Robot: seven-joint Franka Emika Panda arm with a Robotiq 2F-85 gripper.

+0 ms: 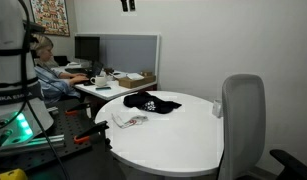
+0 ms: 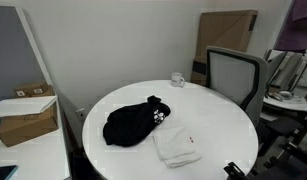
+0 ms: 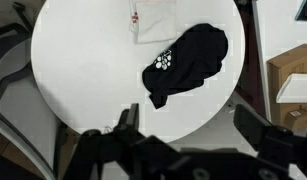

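Note:
A dark cloth with white spots lies crumpled on the round white table, also seen as the black cloth in the wrist view. Beside it, a folded white cloth rests flat; its edge is cut off at the top of the wrist view. My gripper hangs high above the table, its two prongs apart at the top edge of exterior view 1. From the wrist view, the gripper shows spread dark fingers with nothing between them, and it touches neither cloth.
A white mug stands near the far edge of the table. A grey chair back rises at the table's side. Cardboard boxes sit on a neighbouring white surface. Much of the tabletop is bare.

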